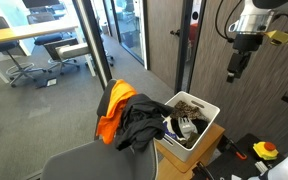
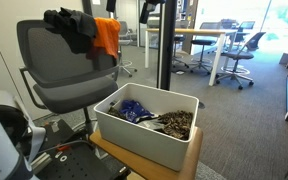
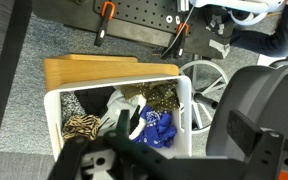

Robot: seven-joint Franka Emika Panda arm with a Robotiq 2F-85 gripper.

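Note:
My gripper (image 1: 231, 74) hangs high in the air at the right in exterior view 1, pointing down, open and empty. In the wrist view its dark fingers (image 3: 109, 150) reach in over the lower edge, well apart. Beneath it stands a white bin (image 2: 149, 140) on a wooden surface. Inside lie a blue cloth (image 3: 158, 129), a white cloth (image 3: 121, 104), a leopard-patterned cloth (image 3: 162, 97) and a zebra-striped one (image 3: 82, 125). An orange garment (image 1: 112, 112) and a black garment (image 1: 141, 122) drape over the back of a grey chair (image 2: 59, 68).
The chair stands close beside the bin. A wooden board (image 3: 104, 68) runs along one side of the bin. The robot's base area lies at the right in exterior view 1. Open floor (image 1: 44, 125) and office chairs lie farther off.

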